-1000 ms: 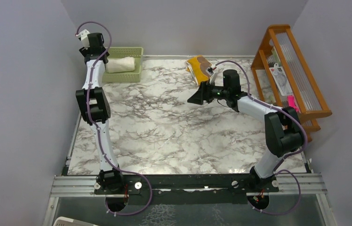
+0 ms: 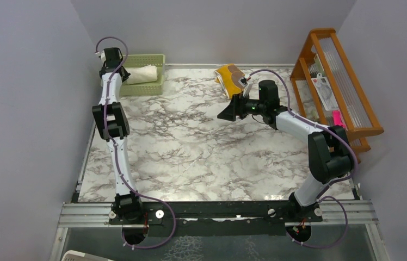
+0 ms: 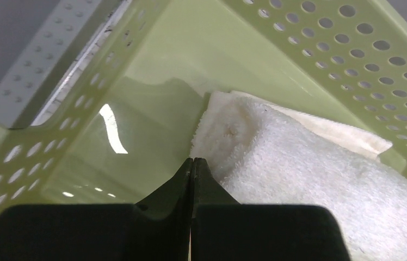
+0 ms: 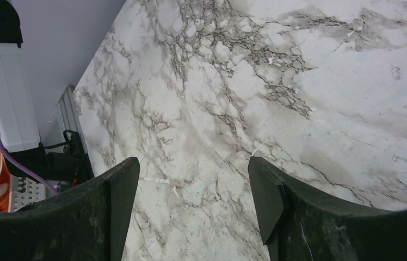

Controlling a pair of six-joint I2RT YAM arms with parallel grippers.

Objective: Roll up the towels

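Note:
A rolled white towel [image 2: 142, 74] lies inside the green basket [image 2: 158, 90] at the far left of the table. Seen from the left wrist, the towel [image 3: 321, 174] fills the lower right of the basket, with a flat edge sticking out behind the roll. My left gripper is over the basket, its fingertips pressed together at the towel's near end; no cloth shows between them. Whether the tips touch the towel I cannot tell. Over bare tabletop, my right gripper holds its fingers apart with nothing between.
A yellow and brown cloth packet [image 2: 229, 80] lies at the back edge, near the right arm. On the right stands a wooden rack [image 2: 348, 87]. The marble table [image 2: 185, 147] is clear in the middle and front.
The left gripper has shifted slightly toward the front and right, closer over the towel in the basket. The towel has barely moved, its near end now slightly displaced. The right arm stays nearly still.

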